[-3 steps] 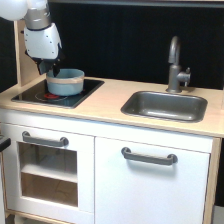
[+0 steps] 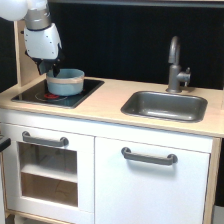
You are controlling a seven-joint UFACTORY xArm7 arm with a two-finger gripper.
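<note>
A light blue-grey pot (image 2: 66, 87) stands upright on the black cooktop (image 2: 92, 86) at the upper left. My white arm comes down from the top left corner. At its end, the dark gripper (image 2: 49, 70) is at the pot's left rim. The picture is too small to tell whether its fingers are apart or closed on the rim. What lies inside the pot is hidden.
To the right, a metal sink (image 2: 165, 105) is set into the wooden counter (image 2: 110, 107), with a dark faucet (image 2: 176, 70) behind it. Counter space between cooktop and sink is clear. Below are an oven (image 2: 47, 140) and a white cabinet door (image 2: 150, 190) with a dark handle.
</note>
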